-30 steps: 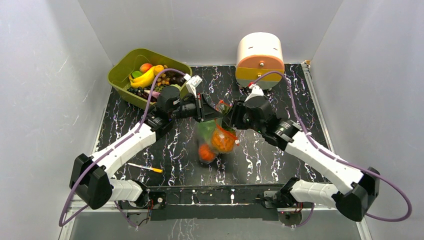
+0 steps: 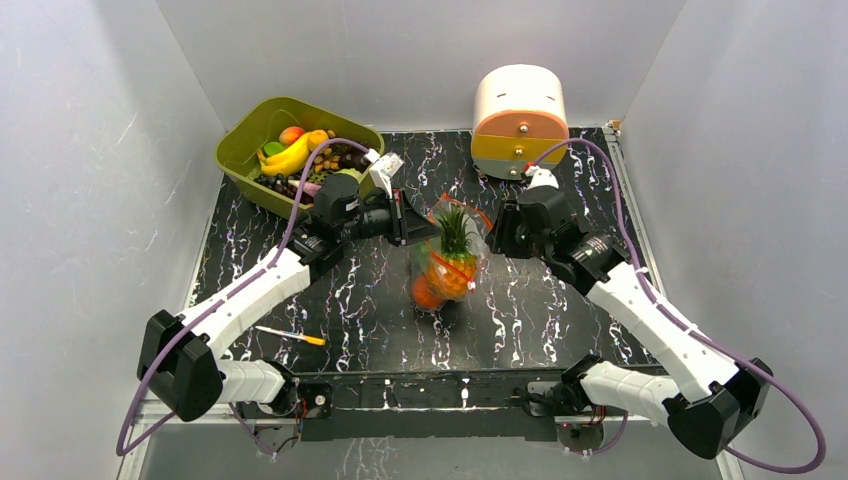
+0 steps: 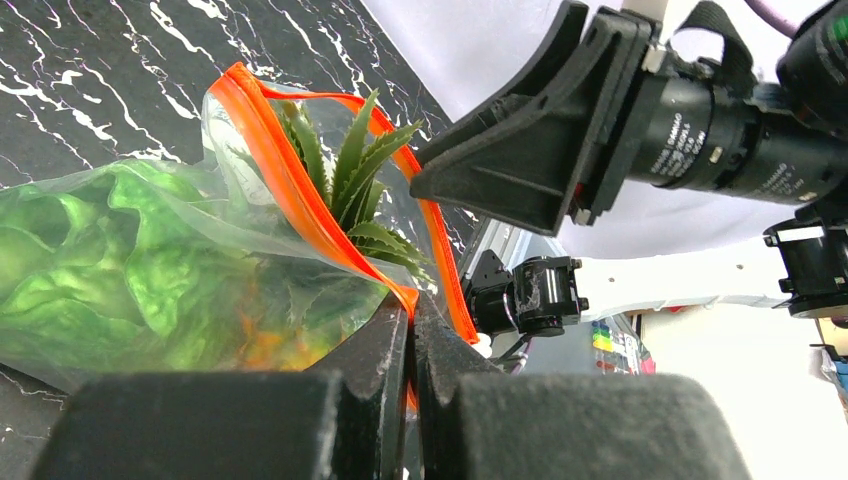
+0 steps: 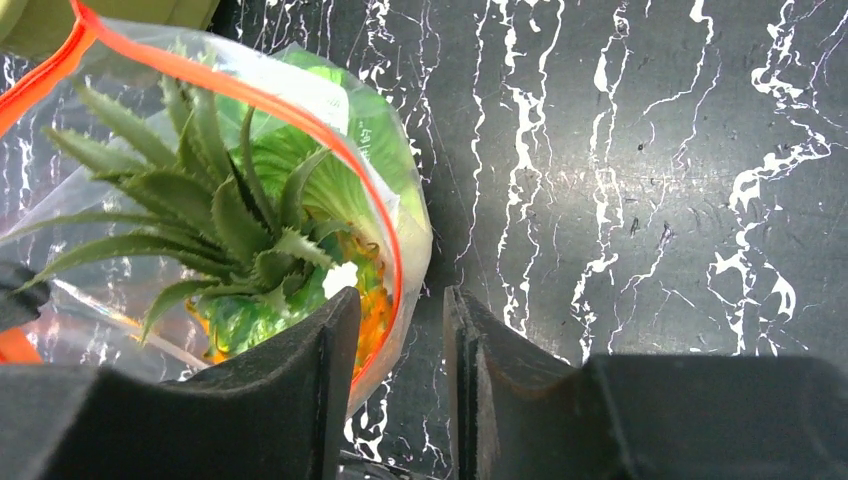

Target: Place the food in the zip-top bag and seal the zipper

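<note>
A clear zip top bag (image 2: 420,262) with an orange zipper rim hangs over the middle of the table, its mouth gaping. Inside are a pineapple (image 2: 451,274) with green leaves, a green leafy item (image 3: 110,260) and an orange round item (image 2: 426,293). My left gripper is shut on the bag's orange rim at one corner of the mouth. Pineapple leaves (image 4: 215,200) rise into the opening. To the right of the bag stands my right gripper, its fingers parted; the near rim passes beside its left finger (image 4: 335,345), and nothing shows gripped between them.
An olive-green basket (image 2: 232,165) of fruit stands at the back left. A rounded pink and yellow drawer box (image 2: 520,110) is at the back right. A pen (image 2: 300,336) lies front left. The table's right side is otherwise clear.
My right gripper has moved right, away from the bag's mouth, uncovering the pineapple leaves. The bag has swung and its lower end shifted right. My left arm has stayed put.
</note>
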